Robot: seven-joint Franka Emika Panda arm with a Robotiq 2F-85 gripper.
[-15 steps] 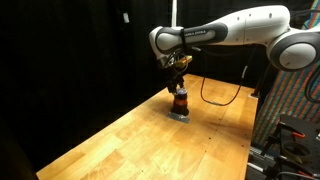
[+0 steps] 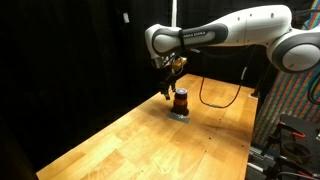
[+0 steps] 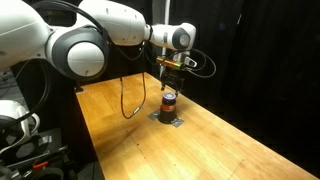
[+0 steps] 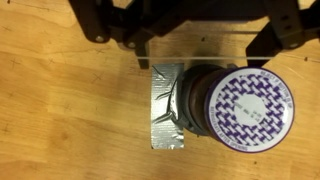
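Note:
A stack of round containers stands upright on the wooden table, with dark and reddish bands on its side. From above, its top lid is white with a purple woven pattern. In the wrist view my gripper is open, its dark fingers far apart at the top of the frame. A thin pale strand runs straight from one finger to the other; what it is, I cannot tell. The stack appears below that strand in the picture, apart from both fingers. In exterior view 2 the gripper hangs just above and behind the stack.
Silver tape lies flat on the table beside the stack's base. A black cable loops down from the arm to the right. Much of the table toward the front left is bare.
In exterior view 1 the fingers have shifted left, from close over the stack's top to beside it. The stack stays in place.

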